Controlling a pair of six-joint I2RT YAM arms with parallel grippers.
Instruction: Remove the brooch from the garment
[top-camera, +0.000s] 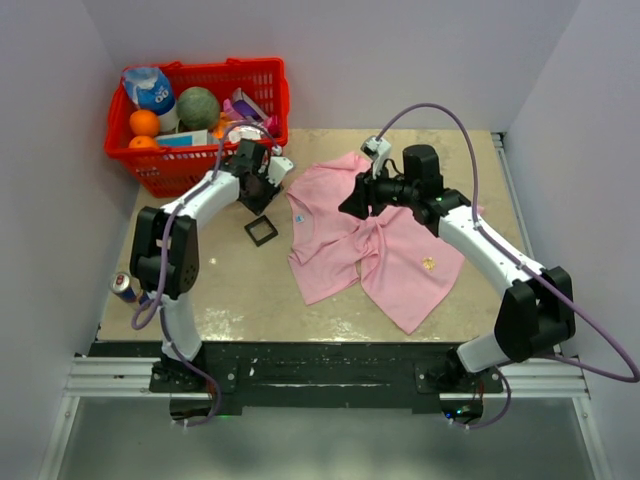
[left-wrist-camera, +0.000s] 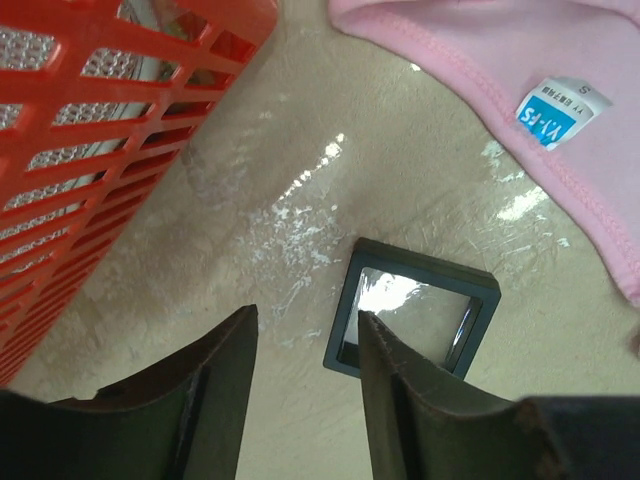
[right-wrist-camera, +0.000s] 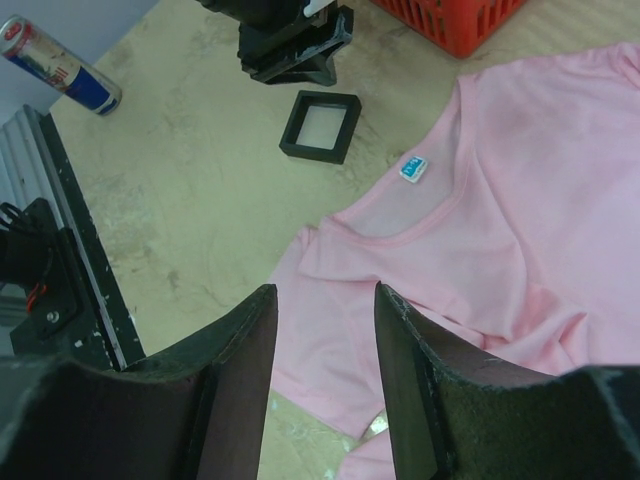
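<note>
The pink garment (top-camera: 325, 215) lies spread and wrinkled on the table, with a small gold brooch (top-camera: 429, 264) on its right part. Near the basket, my left gripper (top-camera: 258, 205) hovers just behind a black square open box (top-camera: 261, 231). In the left wrist view, the fingers of this gripper are parted with nothing between them, and the box (left-wrist-camera: 478, 285) lies beyond the right finger. My right gripper (top-camera: 360, 204) hangs above the garment's middle. Its fingers are parted and empty in the right wrist view, over the pink cloth (right-wrist-camera: 400, 260).
A full red basket (top-camera: 160, 178) stands at the back left, close beside my left gripper. A can (top-camera: 122, 287) is at the left edge. Open table lies between the black box and the front edge.
</note>
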